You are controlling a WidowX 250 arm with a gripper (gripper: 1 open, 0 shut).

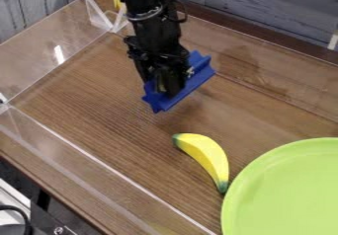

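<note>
The black arm reaches down from the top of the view, its gripper [166, 81] shut on a blue object [199, 74] that is tilted and partly hidden behind the fingers. The object is over the upper middle of the wooden table; whether it touches the surface I cannot tell.
A yellow banana [205, 155] lies in front, to the lower right. A large green plate [287, 193] fills the bottom right corner. Clear plastic sheets [46, 56] edge the table's left side. A small yellow item sits at the top behind the arm. The table's middle left is clear.
</note>
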